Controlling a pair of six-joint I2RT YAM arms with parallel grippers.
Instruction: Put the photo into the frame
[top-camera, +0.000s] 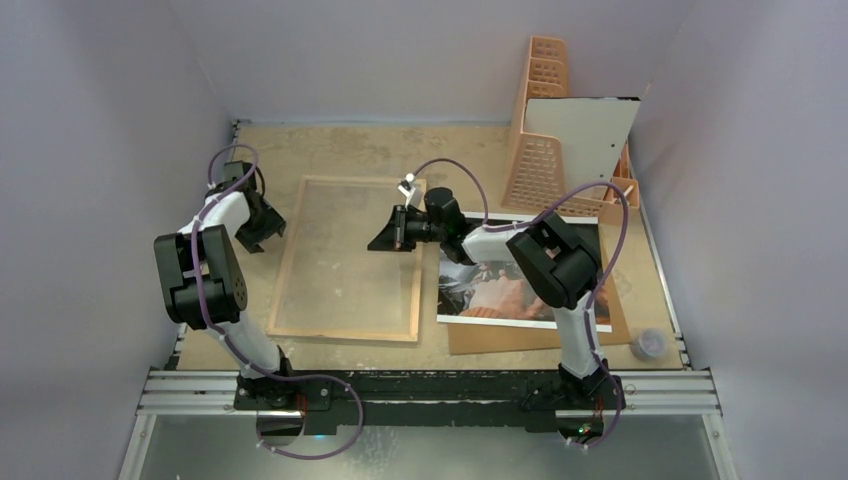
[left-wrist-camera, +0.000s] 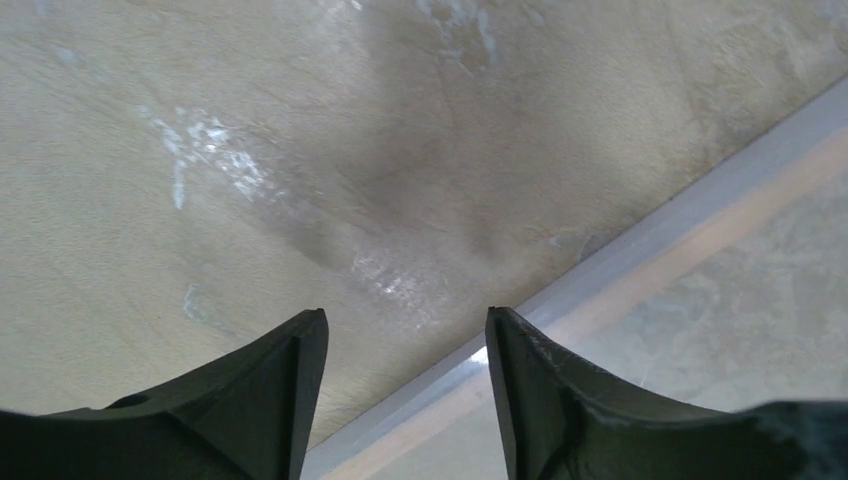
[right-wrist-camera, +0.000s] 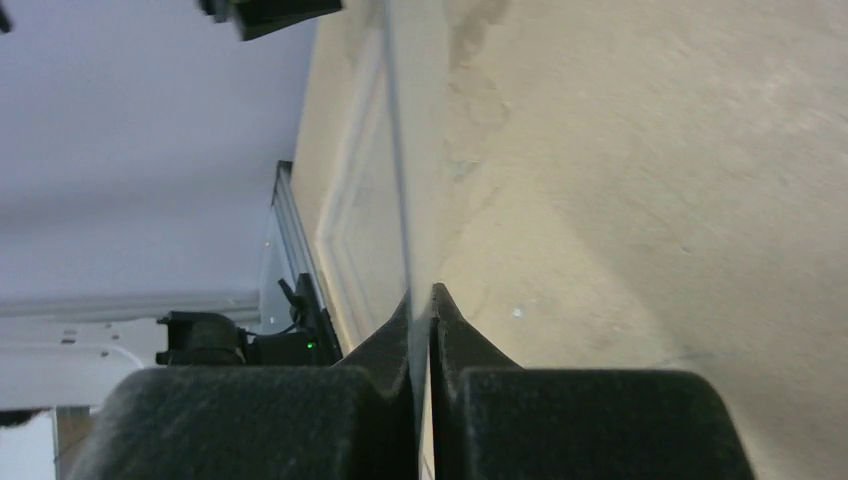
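The light wooden frame (top-camera: 345, 334) lies left of the middle of the table, its inside covered by clear glazing. To its right is the photo (top-camera: 497, 293), white-bordered and partly hidden under my right arm. My right gripper (top-camera: 370, 248) is over the frame's right side. In the right wrist view its fingers (right-wrist-camera: 470, 345) are closed together, with the thin clear glazing (right-wrist-camera: 415, 180) running edge-on between them. Left of the frame is my left gripper (top-camera: 264, 238), above bare table. Its fingers (left-wrist-camera: 310, 360) are apart in the left wrist view, the gap empty.
A brown backing board (top-camera: 497, 340) lies under the photo. An orange rack (top-camera: 533, 172) holding a white panel (top-camera: 575, 138) stands at the back right, and a small clear cup (top-camera: 650, 345) at the right edge. The table behind the frame is clear.
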